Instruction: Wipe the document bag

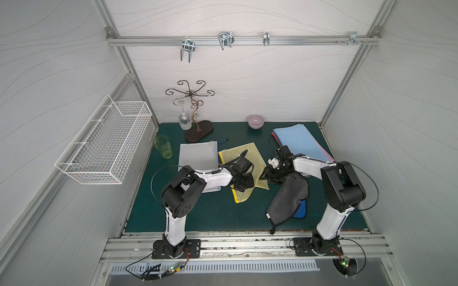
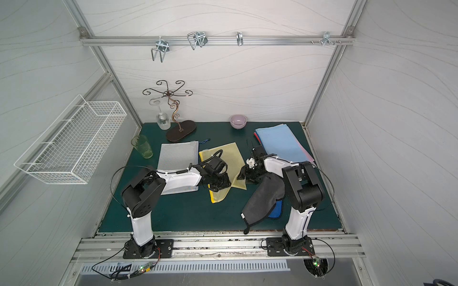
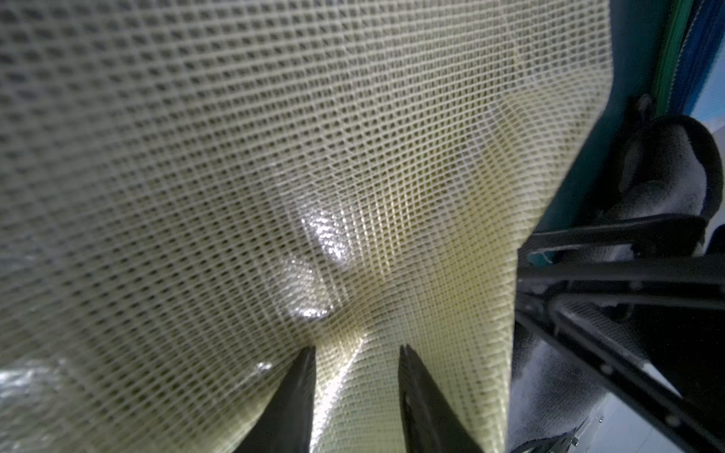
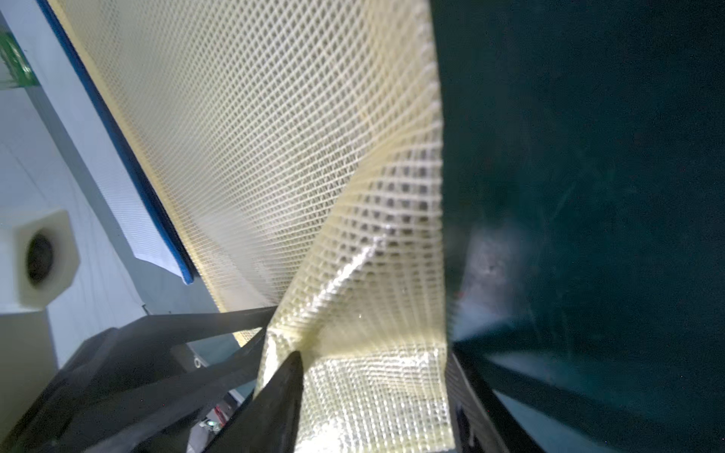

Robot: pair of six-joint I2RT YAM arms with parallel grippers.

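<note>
The yellow mesh document bag (image 1: 246,148) lies on the green table, not flat: a fold runs across its front right part and the right corner is drawn inward. Over its front part sits my left gripper, fingers parted, with creased mesh showing between and under them. At the bag's right edge is my right gripper; its fingers also stand apart, and a strip of bent-up bag shows between them. Whether either one pinches the mesh cannot be made out. A dark grey mitt (image 1: 288,195) with blue below lies under and in front of the right arm.
A pale grey document bag (image 1: 198,155) lies left of the yellow one. Blue and pink sheets (image 1: 300,138) are at the back right. Behind stand a pink bowl (image 1: 255,121), a metal stand (image 1: 198,131), a clear upside-down wine glass (image 1: 185,121) and a green glass (image 1: 163,146). The front middle is bare.
</note>
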